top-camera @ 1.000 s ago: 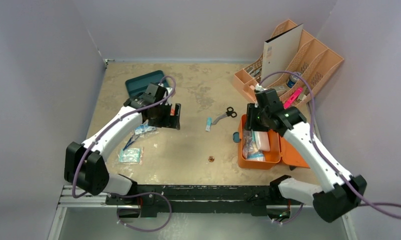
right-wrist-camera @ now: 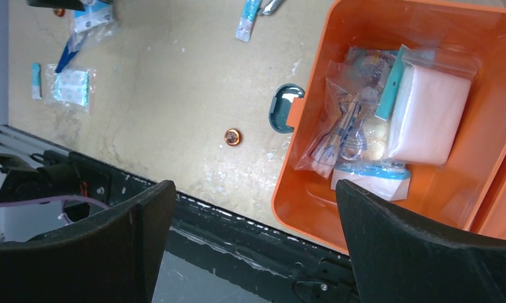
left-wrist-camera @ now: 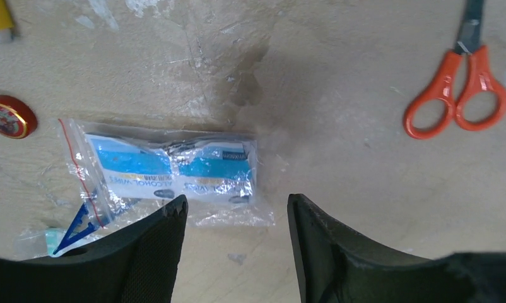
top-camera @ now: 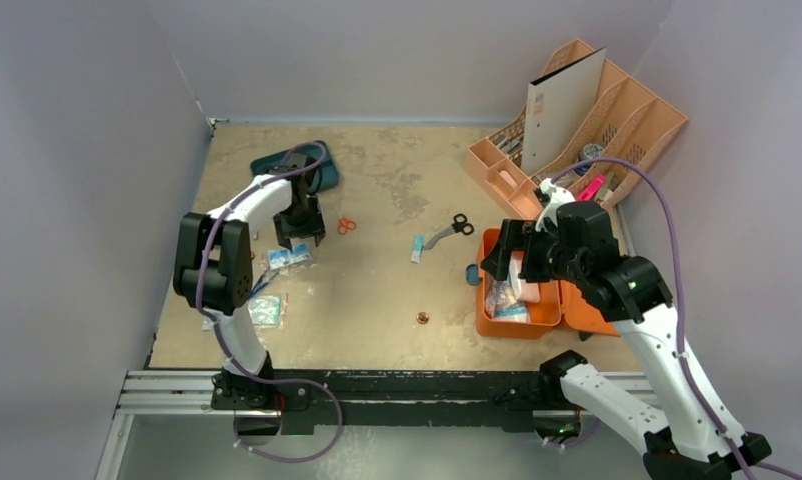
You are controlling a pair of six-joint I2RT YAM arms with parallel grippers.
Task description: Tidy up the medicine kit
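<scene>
A clear zip bag of blue-and-white alcohol wipes point(left-wrist-camera: 175, 167) lies flat on the table, ahead of my left gripper. That gripper is part open, its fingers apart with only table and the bag's edge visible beyond them. Over the orange medicine box point(top-camera: 484, 322) is my right gripper, open and empty. Inside the box, the right wrist view shows a white gauze pack point(right-wrist-camera: 430, 113), a bag of cotton swabs point(right-wrist-camera: 329, 139) and other small bags. Another clear bag with pale green contents point(right-wrist-camera: 72, 87) rests at the table's front left.
Red-handled scissors point(top-camera: 346, 225), black-handled scissors point(top-camera: 461, 224), a small blue-white packet point(top-camera: 417, 249) and a round tin point(top-camera: 422, 318) lie on the table. A dark green tray point(top-camera: 267, 163) sits behind the left arm. An orange organizer point(top-camera: 667, 122) stands back right. The table's centre has the black-handled scissors and a small blue-white packet on it.
My left gripper has swung left from near the red scissors toward the bag of wipes. The right gripper has shifted slightly right and down over the orange box.
</scene>
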